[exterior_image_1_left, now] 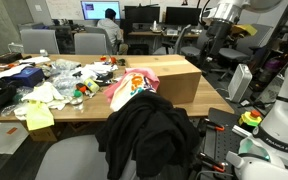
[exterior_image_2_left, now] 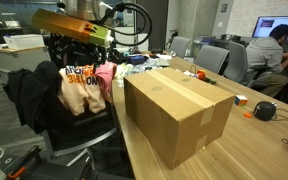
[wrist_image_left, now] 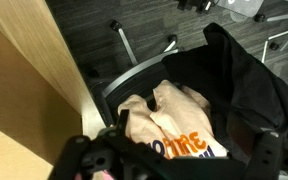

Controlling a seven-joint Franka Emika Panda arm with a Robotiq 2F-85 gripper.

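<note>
Wide apart in the wrist view, the two fingers of my gripper stand open with nothing held. Beneath them lies a pale peach cloth with orange lettering (wrist_image_left: 169, 118); the view does not show how far below it is. A black garment (wrist_image_left: 249, 80) spreads to its right. In exterior view 1 the black garment (exterior_image_1_left: 149, 135) drapes over a chair by the table, and the lettered cloth (exterior_image_1_left: 136, 82) rests behind it with a pink cloth (exterior_image_1_left: 156, 63). The second exterior view has the lettered cloth (exterior_image_2_left: 81, 90) hanging over the chair back beside the table.
A large closed cardboard box (exterior_image_2_left: 179, 110) stands on the wooden table (exterior_image_2_left: 249, 150), close to the cloths. Clutter (exterior_image_1_left: 54, 90) covers the table's far left part in exterior view 1. A person (exterior_image_2_left: 269, 50) sits in the background.
</note>
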